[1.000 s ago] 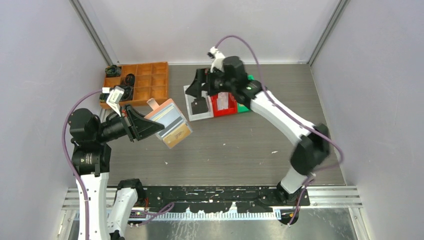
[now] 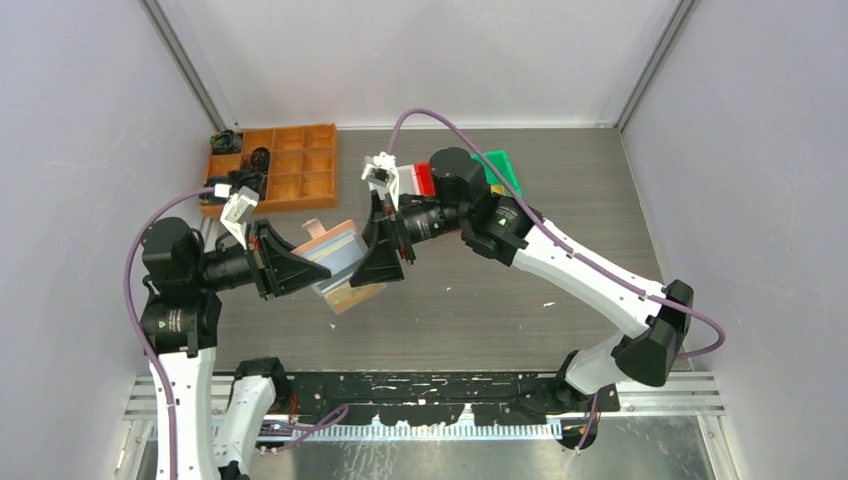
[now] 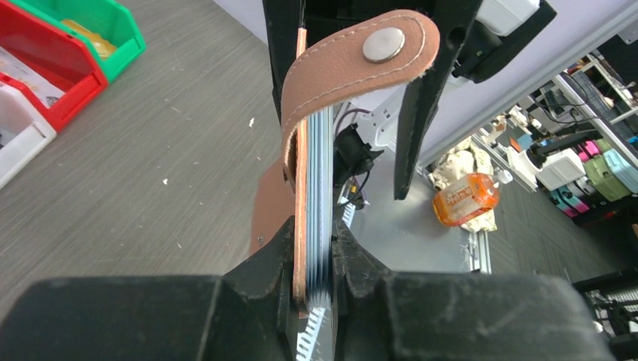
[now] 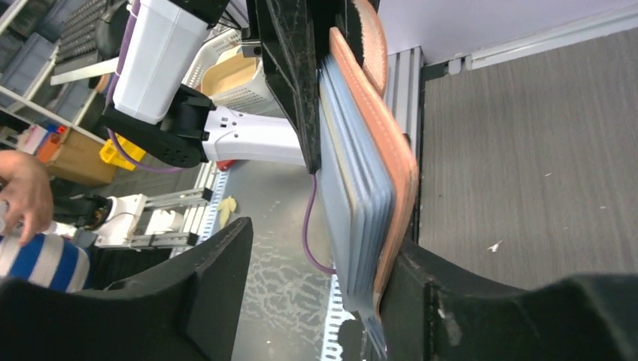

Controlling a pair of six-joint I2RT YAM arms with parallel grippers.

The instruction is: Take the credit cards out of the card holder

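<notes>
The tan leather card holder [image 2: 330, 240], with blue-grey and yellowish cards inside, is held by my left gripper [image 2: 290, 268], shut on it; its snap strap [image 3: 361, 56] arches over the top in the left wrist view. My right gripper [image 2: 375, 250] has come to the holder's right side, part open, its fingers either side of the card stack in the right wrist view, the near finger apart from the cards. Whether the other finger touches the holder I cannot tell.
An orange compartment tray [image 2: 300, 165] stands at the back left. White, red [image 3: 71, 105] and green [image 3: 124, 45] bins stand at the back centre, partly behind my right arm. The middle front of the floor is clear.
My right arm has swung down and left from above the bins to the card holder. My left gripper and the holder have barely moved.
</notes>
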